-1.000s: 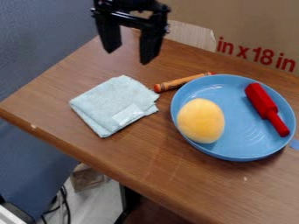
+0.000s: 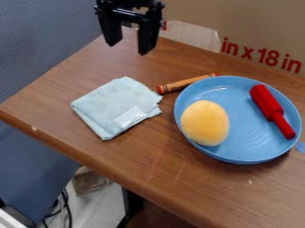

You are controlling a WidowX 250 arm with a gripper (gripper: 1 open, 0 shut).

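Note:
My black gripper [image 2: 130, 36] hangs at the top of the camera view over the back left of the wooden table, its two fingers apart with nothing visible between them. Below it lies a folded pale blue cloth [image 2: 116, 108]. To the right, a blue plate [image 2: 240, 150] holds a yellow rounded object [image 2: 205, 122] and a red object with a narrow handle [image 2: 270, 108]. An orange stick [image 2: 183, 83] lies just behind the plate's left side.
A cardboard sheet [image 2: 256, 40] with red print stands along the back. The table [image 2: 167, 178] is bare at the front and at the left back. Cables lie on the floor below the left edge.
The gripper has moved up and slightly left from where it was about a second ago, its fingers still apart. The objects on the table look unchanged.

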